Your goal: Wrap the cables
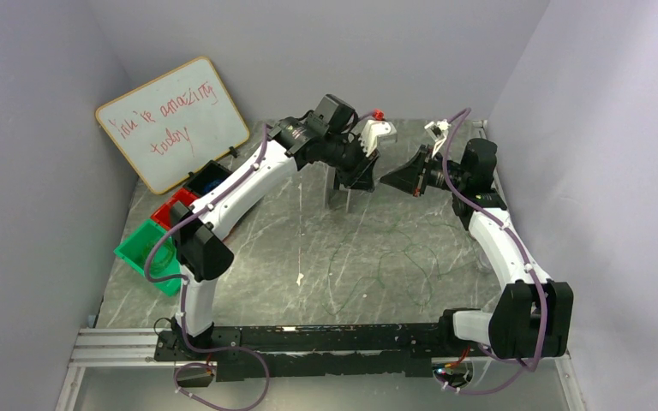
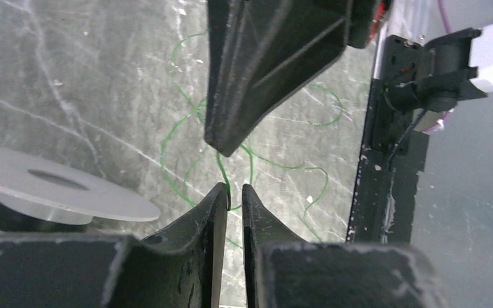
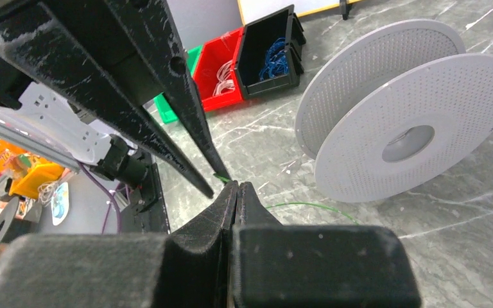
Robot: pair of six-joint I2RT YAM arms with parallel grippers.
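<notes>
A thin green cable [image 2: 223, 169] runs from the tips of my right gripper [image 1: 382, 181] toward the narrow gap of my left gripper. The right gripper is shut, apparently on the cable. My left gripper, just left of it in the top view, is slightly open around the cable's line; whether it touches the cable is unclear. Loose green loops [image 1: 411, 257] lie on the table. The white perforated spool [image 3: 417, 83] stands upright beside both grippers, largely hidden under the left arm in the top view.
Green [image 1: 127, 248], red [image 3: 234, 96] and black [image 3: 291, 77] bins sit at the left, holding cables. A whiteboard [image 1: 171, 120] leans behind them. The table's middle front [image 1: 317, 300] is mostly clear.
</notes>
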